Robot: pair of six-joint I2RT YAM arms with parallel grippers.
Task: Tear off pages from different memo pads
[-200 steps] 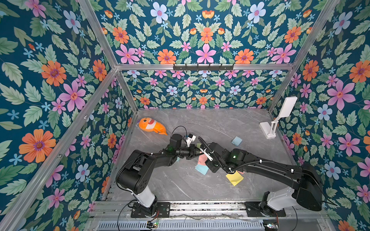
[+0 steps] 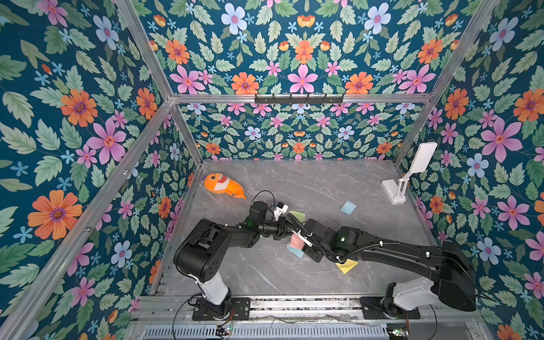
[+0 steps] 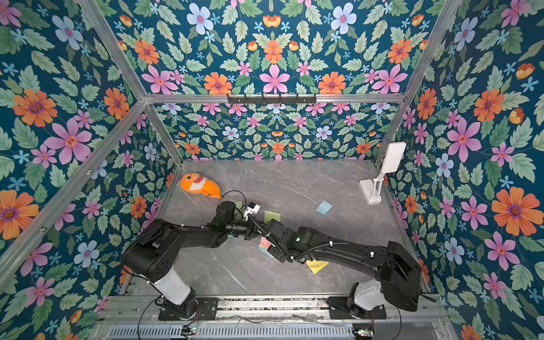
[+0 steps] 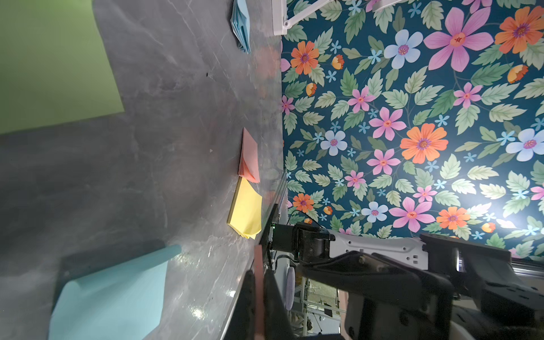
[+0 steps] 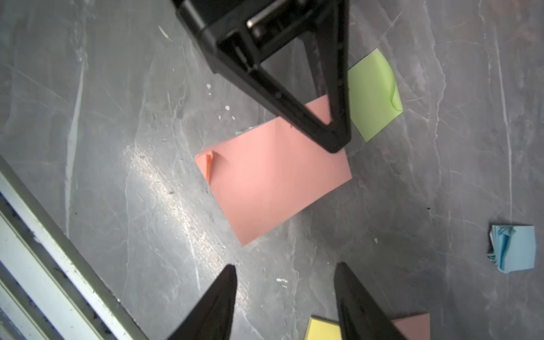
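In the left wrist view, my left gripper is shut on the thin edge of a pink page (image 4: pixel 259 277). Seen from the right wrist, that pink page (image 5: pixel 277 175) spreads out flat from the left fingers (image 5: pixel 333 138), one corner curled. My right gripper stands open close by, nothing between its fingertips. Beyond it lie a yellow memo pad (image 5: pixel 322 329) and a pink memo pad (image 5: pixel 414 326), both cut by the frame edge. A blue memo pad (image 5: pixel 521 247) with a folded edge lies farther right. A green sheet (image 5: pixel 375 93) rests past the left fingertips.
On the table near the left gripper lies a light blue sheet (image 4: pixel 110 303) with a curled edge. An orange plush toy (image 2: pixel 222 184) sits at the back left, a white lamp (image 2: pixel 395 191) at the back right. The back middle of the table is clear.
The right arm has shifted slightly, with its forearm now covering more of the yellow pad than about a second ago. The left arm has moved only a little, and the blue pad has stayed put.
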